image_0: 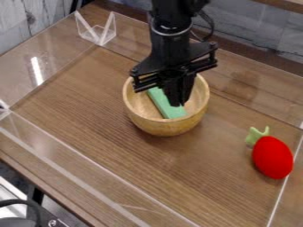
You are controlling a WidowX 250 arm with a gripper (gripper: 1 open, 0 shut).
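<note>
My black gripper (174, 82) hangs over a wooden bowl (167, 124) in the middle of the table, its fingers pointing down around the upper part of a green block (171, 106) that lies inside. Whether the fingers touch the block, and how far apart they stand, is unclear.
A red vegetable-like object (270, 156) with a green stem lies at the right. A small clear V-shaped plastic holder (97, 27) sits at the upper left. The left and front of the wooden table (95, 168) are otherwise clear. A dark cable runs at the bottom left corner.
</note>
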